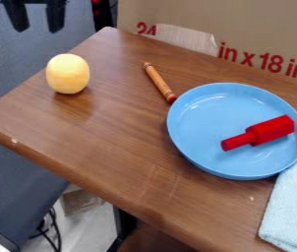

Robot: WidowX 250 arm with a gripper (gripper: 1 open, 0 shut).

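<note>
At the top left of the view my black gripper [35, 14] hangs in the air, its two fingers apart with nothing between them, above and left of a pale yellow round object [69, 74] on the wooden table [118, 162]. An orange stick [159, 83] lies near the back. A red object shaped like a small rolling pin [259, 133] lies on a light blue plate [210, 118] at the right.
A cardboard box [263, 30] stands along the back. A pale blue cloth [292, 212] lies at the front right corner. The middle and front left of the tabletop are clear.
</note>
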